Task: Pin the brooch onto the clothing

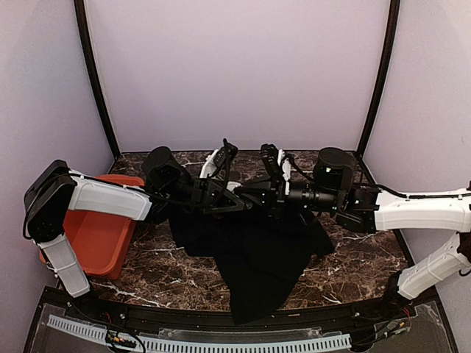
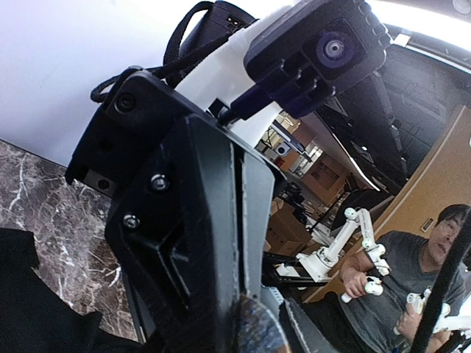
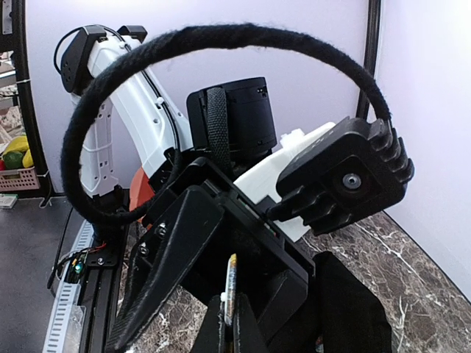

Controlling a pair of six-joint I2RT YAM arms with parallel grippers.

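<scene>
The brooch (image 3: 230, 288) shows edge-on as a thin, orange-tipped strip between the fingertips of my right gripper, which is shut on it. At the bottom of the left wrist view the brooch (image 2: 259, 329) appears as a rounded, mottled blue-brown face. My left gripper (image 1: 237, 200) faces my right gripper (image 1: 252, 195) over the cloth. In the right wrist view the left fingers (image 3: 171, 261) stand apart around the brooch; whether they touch it is unclear. The black clothing (image 1: 257, 257) lies spread on the table beneath both arms.
An orange-red bin (image 1: 110, 254) stands at the left, close to the left arm. Bare marble tabletop (image 1: 173, 272) shows either side of the cloth. The two wrist cameras and their cables stand close together above the grippers.
</scene>
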